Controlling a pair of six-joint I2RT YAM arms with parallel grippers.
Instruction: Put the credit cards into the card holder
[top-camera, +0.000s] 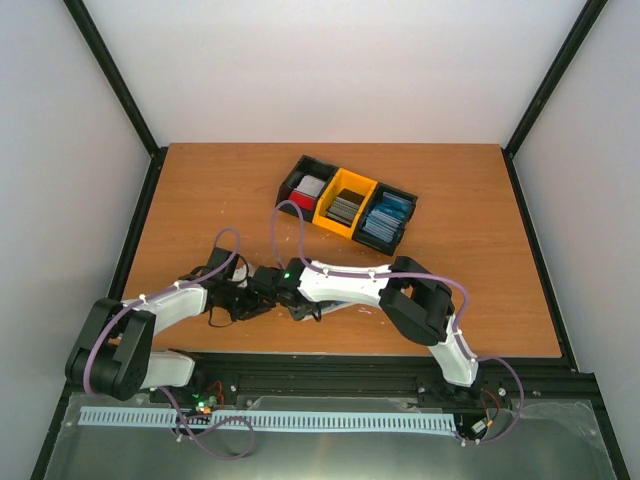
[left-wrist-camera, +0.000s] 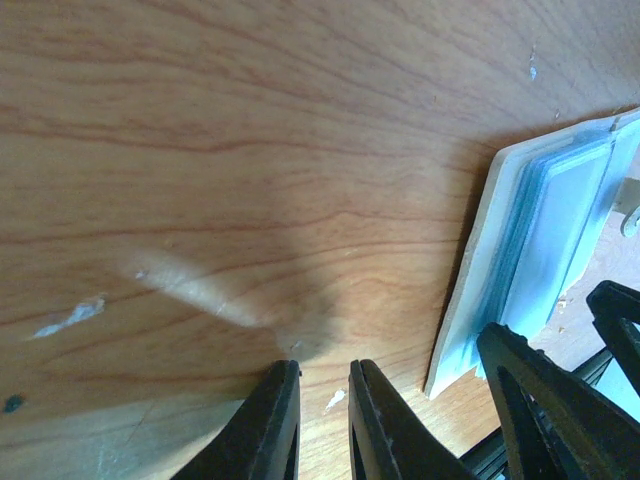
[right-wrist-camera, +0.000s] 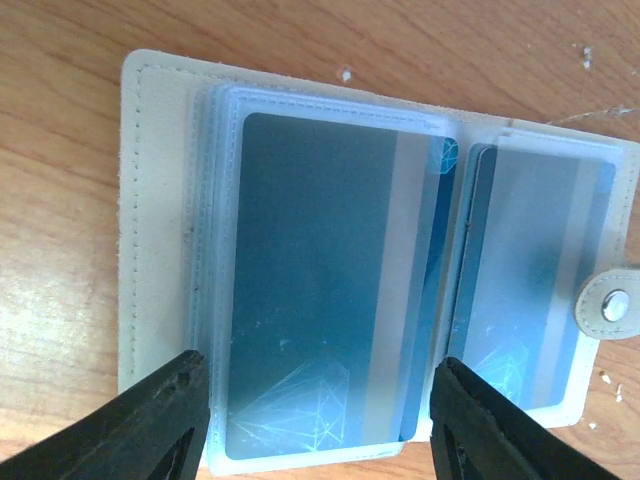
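Observation:
The pale card holder (right-wrist-camera: 150, 220) lies unfolded on the table. Under its larger clear sleeve shows a dark blue card (right-wrist-camera: 310, 240); another blue card (right-wrist-camera: 530, 260) shows under the sleeve on the other half. My right gripper is open above the holder, its fingers at either side of the larger sleeve. In the left wrist view the holder (left-wrist-camera: 470, 290) is at the right, with the right arm's black fingers (left-wrist-camera: 515, 385) over it. My left gripper points at bare wood beside it, fingertips slightly apart and no object visible between them.
Behind the arms stands a row of bins: black with white and red cards (top-camera: 308, 187), a yellow bin (top-camera: 328, 222) with dark cards, and black with blue cards (top-camera: 388, 217). A strap with a snap (right-wrist-camera: 607, 304) sticks out from the holder. Both arms nearly meet at the front.

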